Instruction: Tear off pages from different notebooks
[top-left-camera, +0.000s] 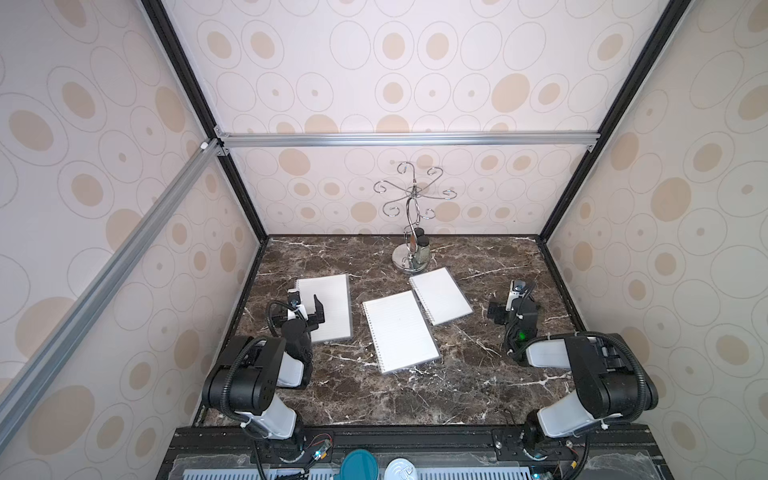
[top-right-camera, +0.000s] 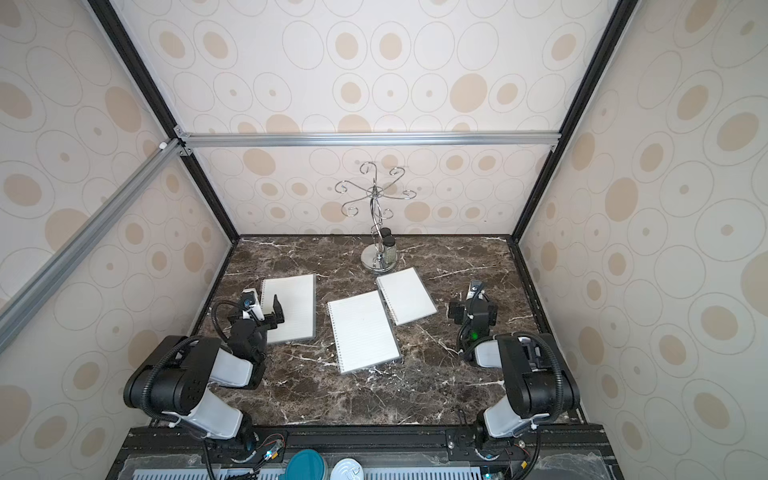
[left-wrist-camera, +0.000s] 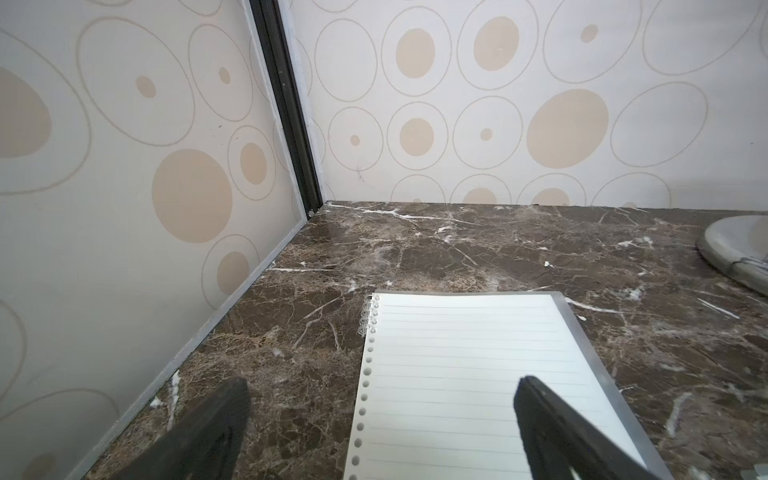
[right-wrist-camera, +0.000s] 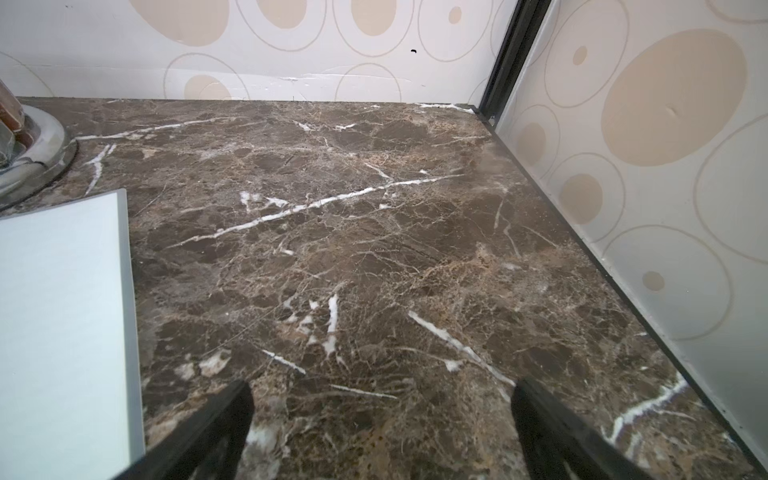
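Observation:
Three white notebooks lie apart from one another on the dark marbled table. The left notebook (left-wrist-camera: 472, 368) shows lined paper with punched holes and a spiral on its left side. In the middle lies a larger spiral notebook (top-left-camera: 401, 331), slightly tilted. The third notebook (top-left-camera: 441, 295) is smaller and sits just behind it to the right. My left gripper (top-left-camera: 306, 309) hangs over the left notebook's left part, open and empty. Over bare table right of the small notebook, my right gripper (top-left-camera: 509, 308) is open too, nothing between its fingers.
A silver metal stand (top-left-camera: 413, 209) with curled arms rises behind the notebooks, small dark-lidded jars (top-left-camera: 421, 249) at its base. Walls close in the table at the left, back and right. Bare table lies around my right gripper and along the front.

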